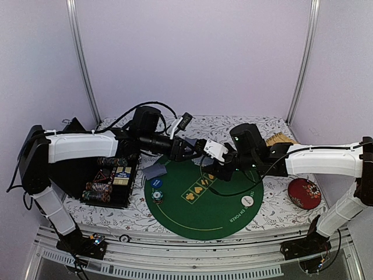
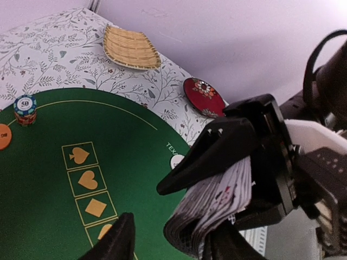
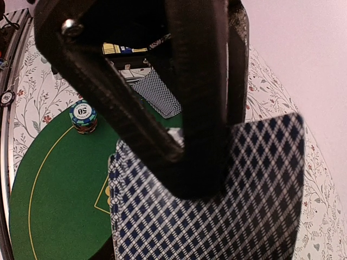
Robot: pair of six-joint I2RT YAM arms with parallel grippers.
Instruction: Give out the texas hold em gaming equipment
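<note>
A deck of blue checked cards (image 3: 260, 195) is pinched in my right gripper (image 1: 211, 158), which is shut on it above the green poker mat (image 1: 192, 219). My left gripper is part open beside it; the deck's curved lower end (image 2: 219, 200) reaches in near its right finger. Whether that finger touches the cards, I cannot tell. Another set of checked cards (image 3: 157, 95) lies at the mat's left edge, by a blue disc (image 1: 156, 183) and a chip stack (image 3: 83, 116). In the left wrist view a second chip stack (image 2: 25, 110) stands near an orange disc (image 2: 4, 135).
An open black case (image 1: 111, 201) with chips and card boxes stands at the left. To the right are a wicker basket (image 2: 132, 47) and a red floral dish (image 1: 304, 193). A white disc (image 1: 247, 200) sits on the mat's right side. The front mat area is clear.
</note>
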